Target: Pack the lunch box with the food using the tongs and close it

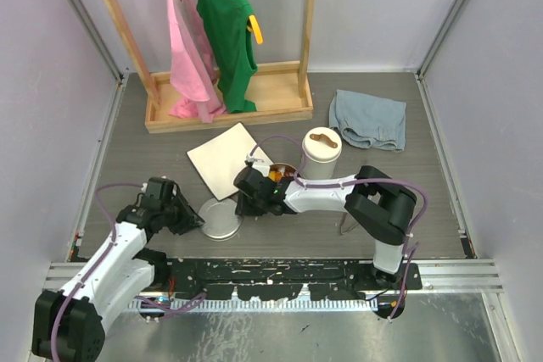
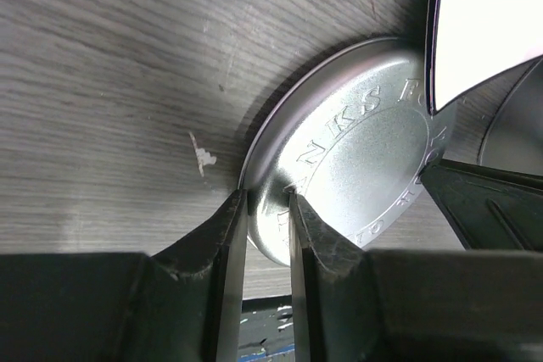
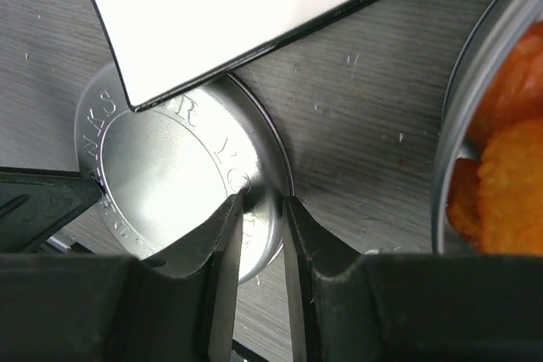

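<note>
A round embossed steel lid (image 1: pixel 220 219) lies on the grey table, one gripper at either side. My left gripper is at the lid's near rim in the left wrist view, its fingers slightly apart; whether they grip the rim is unclear. My right gripper is shut on the lid's opposite rim. To the right of the lid, a round steel container (image 3: pixel 458 125) holds orange-brown food (image 3: pixel 514 192), partly hidden by the right arm in the top view.
A white board (image 1: pixel 222 157) lies just behind the lid. A white lidded canister (image 1: pixel 321 148), folded jeans (image 1: pixel 367 116) and a wooden clothes rack (image 1: pixel 271 108) stand or lie farther back. The table's left side is clear.
</note>
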